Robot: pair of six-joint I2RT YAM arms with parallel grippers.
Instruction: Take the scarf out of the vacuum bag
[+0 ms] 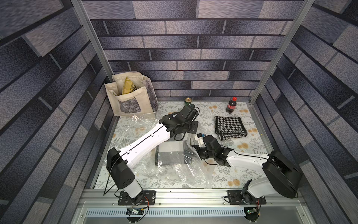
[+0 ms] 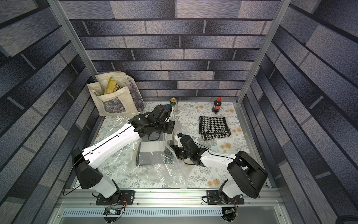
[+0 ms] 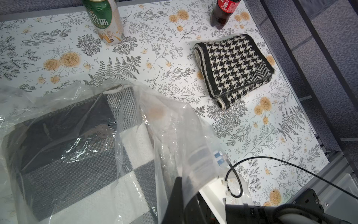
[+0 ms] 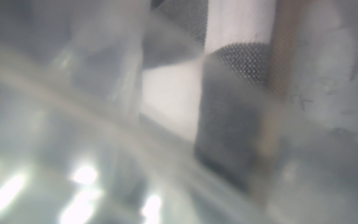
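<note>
The grey-and-white checked scarf (image 3: pixel 82 149) lies folded inside the clear vacuum bag (image 3: pixel 164 115). Over the bag's right end, my left gripper (image 1: pixel 192 130) hangs with its fingers shut; the bag's film runs down to its dark fingers (image 3: pixel 176 203) in the left wrist view. My right gripper (image 1: pixel 197 148) is low at that same end, beside the scarf, with film around it. Checked cloth (image 4: pixel 231 119) appears close and blurred through plastic in the right wrist view. The right fingertips are hidden, so what lies between them does not show.
A black-and-white houndstooth cloth (image 1: pixel 230 127) lies to the right, with a cola bottle (image 1: pixel 231 105) behind it. A can (image 3: pixel 104 20) stands at the back. At the back left is a canvas bag (image 1: pixel 126 100). The front right tabletop is clear.
</note>
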